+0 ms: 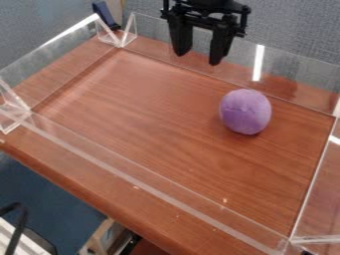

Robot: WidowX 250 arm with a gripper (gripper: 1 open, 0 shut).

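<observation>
A purple ball rests on the wooden table toward the right side. My black gripper hangs over the back of the table, above and left of the ball, its two fingers apart with nothing seen between them.
Clear acrylic walls border the work area on all visible sides. The middle and left of the surface are bare. A grey wall stands behind, and a dark blue object is at the back left corner outside the enclosure.
</observation>
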